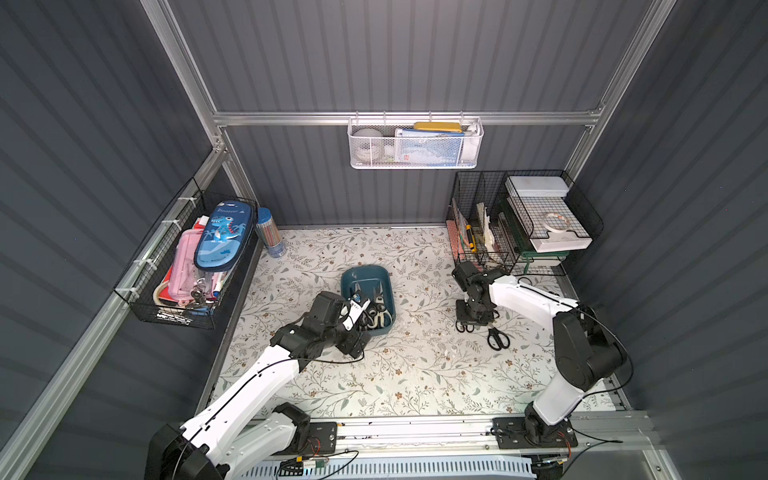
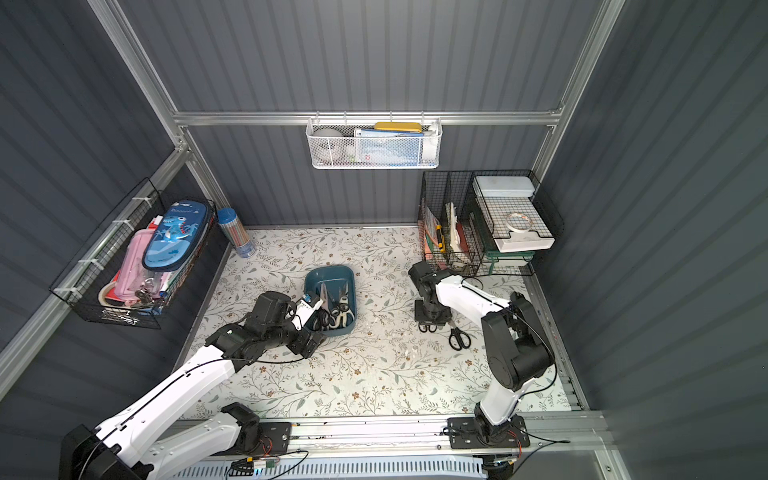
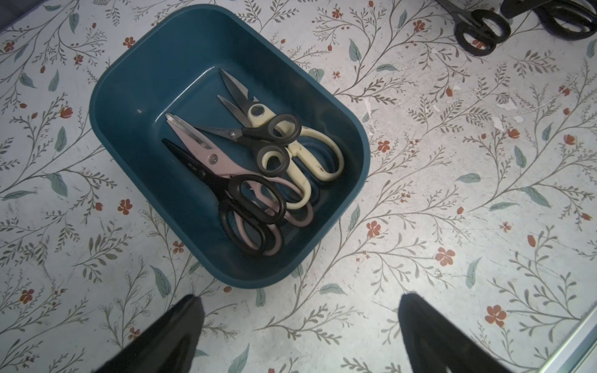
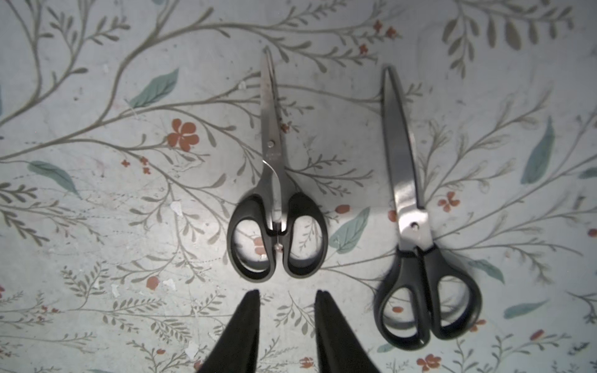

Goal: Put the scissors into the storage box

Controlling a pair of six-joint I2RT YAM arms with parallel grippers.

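Observation:
The blue storage box (image 3: 124, 149) holds several scissors (image 3: 205, 155) with black, cream and pink handles. My left gripper is open and empty beside the box's near end. On the table at the right lie two pairs of black-handled scissors: a smaller pair (image 4: 273, 180) and a larger pair (image 4: 407, 217) to its right. My right gripper is open over them, its fingertips just below the smaller pair's handles in the right wrist view, with nothing between.
Wire organisers (image 1: 472, 264) stand behind my right arm. A wire basket (image 1: 168, 312) and a cylinder (image 1: 270, 236) are at the left. The table (image 1: 424, 376) is clear between box and front edge.

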